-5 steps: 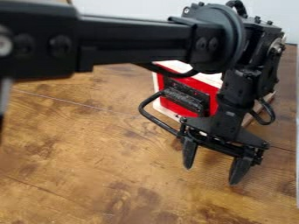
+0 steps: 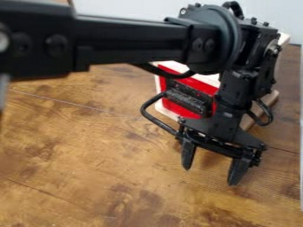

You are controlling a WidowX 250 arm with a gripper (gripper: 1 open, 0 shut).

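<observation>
My black gripper (image 2: 212,167) points down over the wooden table (image 2: 95,168) at the right of the camera view, its two fingers apart with nothing visible between them. Behind the wrist stands a red and white object (image 2: 174,83) with black parts on it, partly hidden by my arm and cables.
The wooden table is bare at the left and in the foreground. A pale wall (image 2: 142,13) runs along the back. My arm (image 2: 119,40) crosses the upper part of the view and hides some of what lies behind it.
The gripper and wrist have shifted very slightly up and to the left. The red and white object has not visibly moved.
</observation>
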